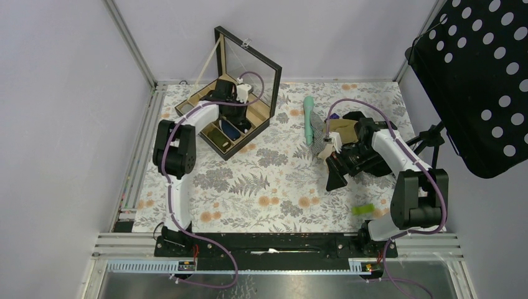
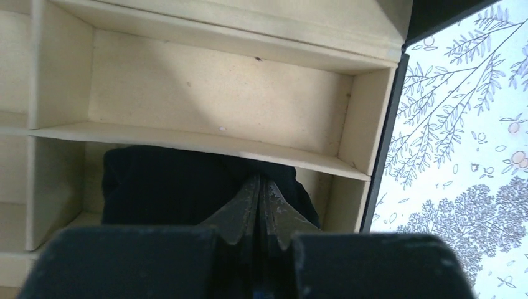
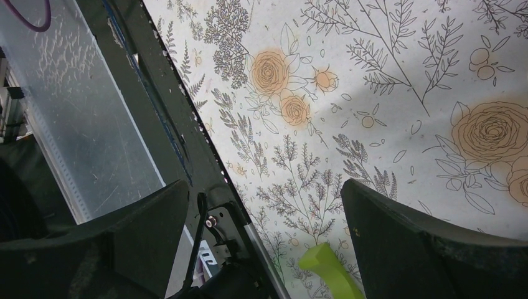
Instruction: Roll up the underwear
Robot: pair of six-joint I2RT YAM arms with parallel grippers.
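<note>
My left gripper is down inside the open wooden organizer box (image 1: pixel 268 112), its narrow fingertips close together at a dark black garment (image 2: pixel 162 180) that fills one compartment; whether cloth is between them is hard to tell. The compartment above it in the left wrist view is empty. Olive and navy rolled items (image 1: pixel 228 129) lie in other compartments. My right gripper (image 1: pixel 336 168) stands open over the floral tabletop at the right, nothing between its fingers.
A pile of garments (image 1: pixel 342 129) lies at the right back beside a teal item (image 1: pixel 308 118). A green piece (image 1: pixel 362 209) is at the front right. A black dotted panel rises at the right. The middle of the table is clear.
</note>
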